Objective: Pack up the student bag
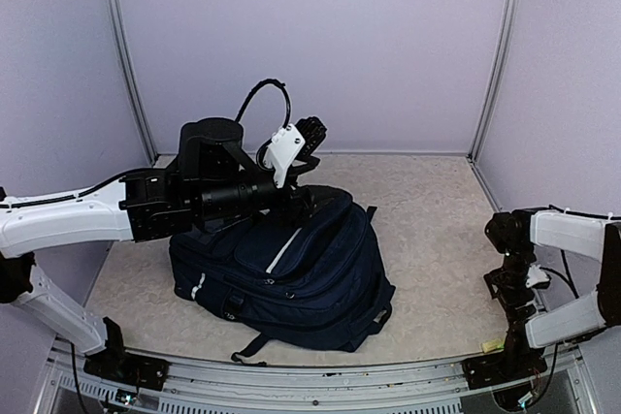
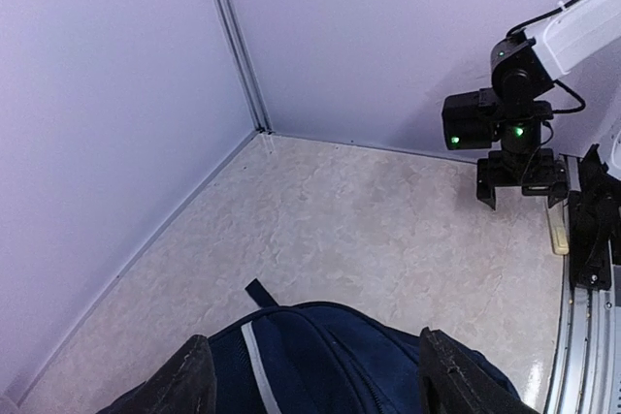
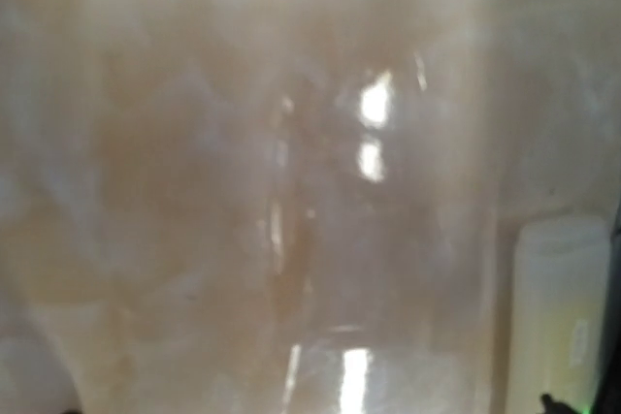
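The navy backpack (image 1: 291, 278) lies on the table, its top flap partly raised. My left gripper (image 1: 303, 203) is over the upper part of the bag. In the left wrist view its fingers (image 2: 186, 380) stand apart, with the bag's navy cloth (image 2: 310, 356) below and between them; nothing is visibly gripped. At the right side, my right gripper stands open, low over the table, with nothing seen between its fingers. A pale yellowish, flat item (image 1: 493, 345) lies near it at the front edge; the right wrist view shows this item (image 3: 561, 307) blurred at lower right.
Bare table (image 1: 427, 230) lies between the bag and the right arm, and behind the bag. Pale walls close the back and sides. A metal rail (image 1: 320, 375) runs along the front edge. The bag's inside is hidden.
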